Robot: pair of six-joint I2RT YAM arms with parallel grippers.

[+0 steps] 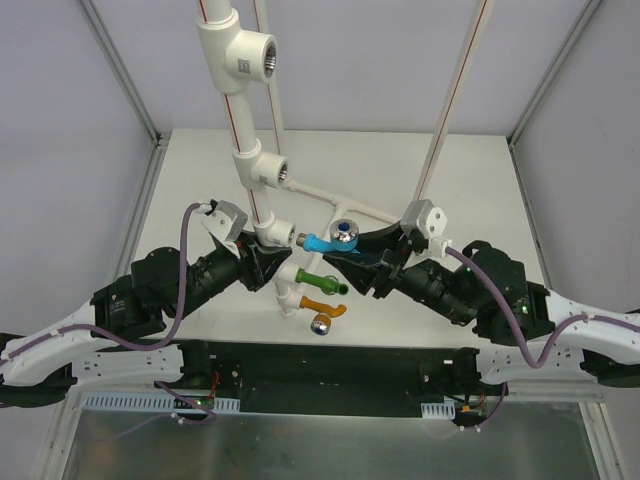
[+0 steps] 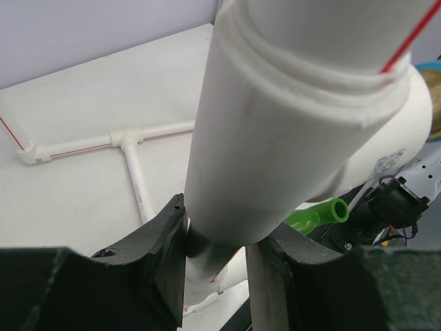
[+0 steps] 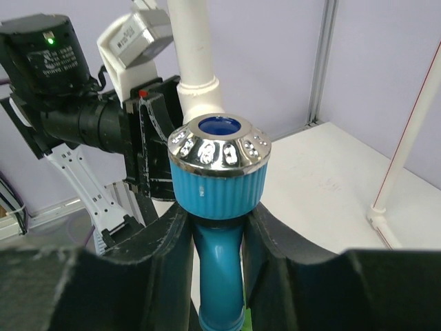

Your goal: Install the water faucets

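The white vertical pipe (image 2: 255,138) leans through the left wrist view, with my left gripper shut around it, a finger on either side. Between the fingers of my right gripper is the blue faucet (image 3: 219,189), its chrome cap facing up. From above, the blue faucet (image 1: 318,243) points its brass threaded end left at the tee socket (image 1: 280,233), very close to the mouth; whether they touch cannot be told. Lower on the pipe sit a green faucet (image 1: 318,282) and an orange faucet (image 1: 320,306).
Two tee sockets higher on the pipe, the upper tee (image 1: 256,55) and the middle tee (image 1: 268,170), are empty. Thin white pipes (image 1: 350,207) run across the back of the white board (image 1: 440,170). The board's right side is clear.
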